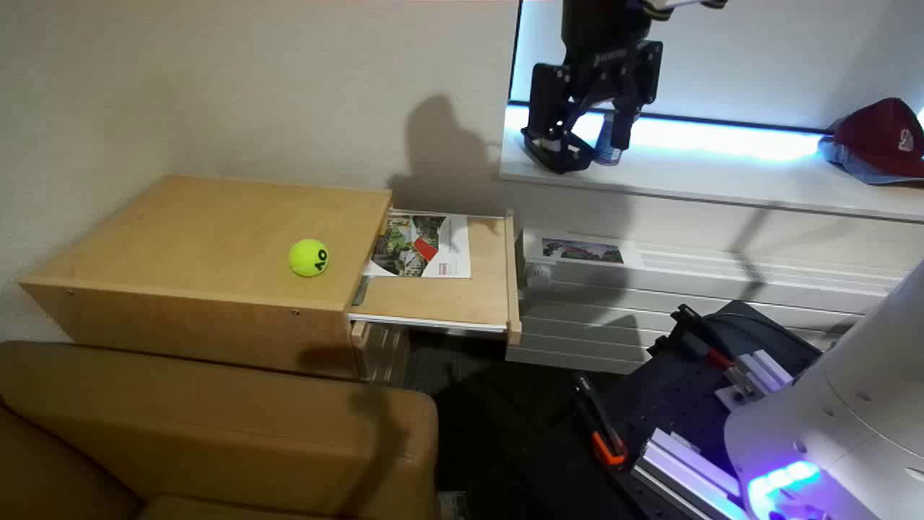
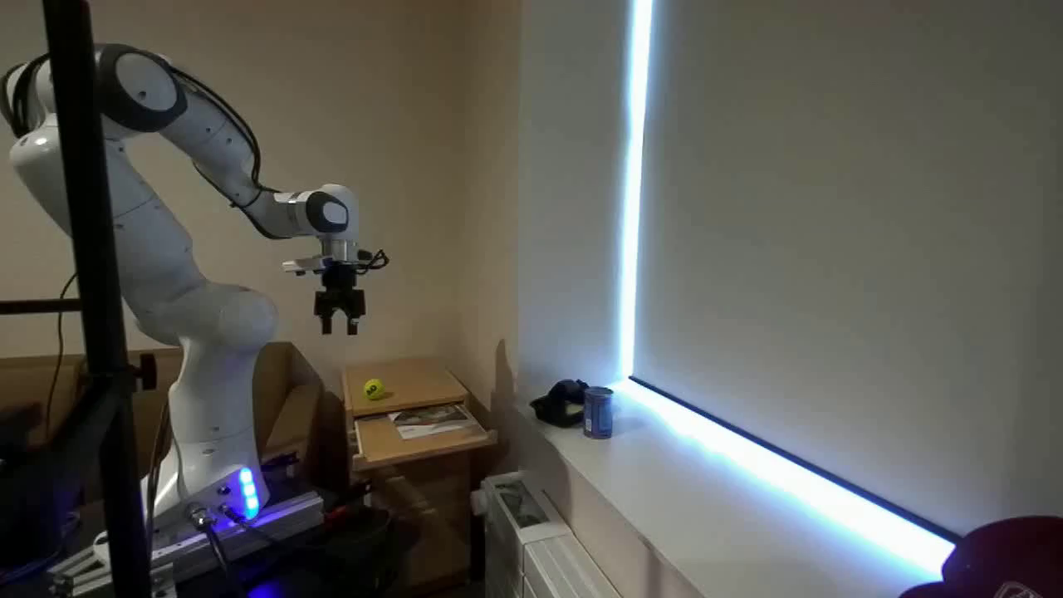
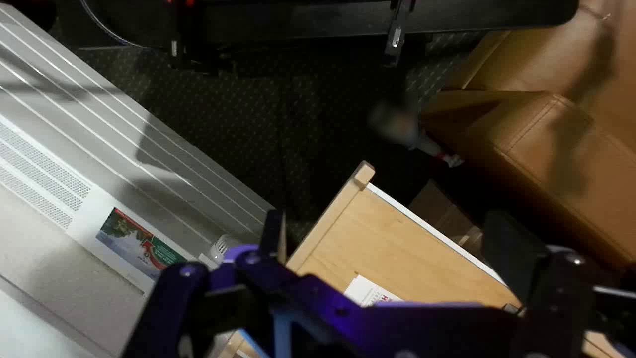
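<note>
My gripper (image 2: pixel 340 329) hangs in the air, pointing down, with its two fingers apart and nothing between them. In the wrist view the gripper spans widely above the pulled-out drawer (image 3: pixel 411 256). The same drawer (image 1: pixel 489 295) stands open from the wooden cabinet (image 1: pixel 216 234), and a printed magazine (image 1: pixel 424 247) lies flat in it. On the cabinet top, near the drawer side, rests a yellow-green tennis ball (image 1: pixel 309 257). The ball is out of the wrist view.
A dark cap (image 2: pixel 563 403) and a blue can (image 2: pixel 598 413) stand on the windowsill (image 2: pixel 698 508); a maroon cap (image 1: pixel 883 139) sits farther along. A white radiator (image 1: pixel 572 303) flanks the drawer. The brown sofa (image 1: pixel 216 425) borders the cabinet. Most of the cabinet top is bare.
</note>
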